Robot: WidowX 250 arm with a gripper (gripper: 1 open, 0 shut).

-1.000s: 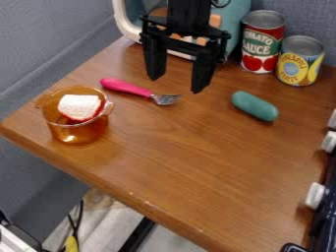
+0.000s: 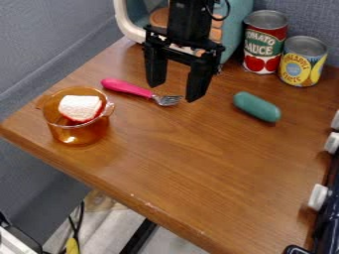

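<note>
My black gripper hangs over the back middle of the wooden table, open with nothing between its fingers. Below and left of it lies a fork with a pink handle, its metal tines toward the right. At the left stands an amber transparent pot holding a white-and-red item. A teal oblong object lies right of the gripper.
A tomato can and a yellow can stand at the back right, beside a teal-and-white toy microwave behind the gripper. A dark appliance lines the right edge. The table's front middle is clear.
My gripper has moved a little left and down, staying open. The objects on the table have not visibly moved.
</note>
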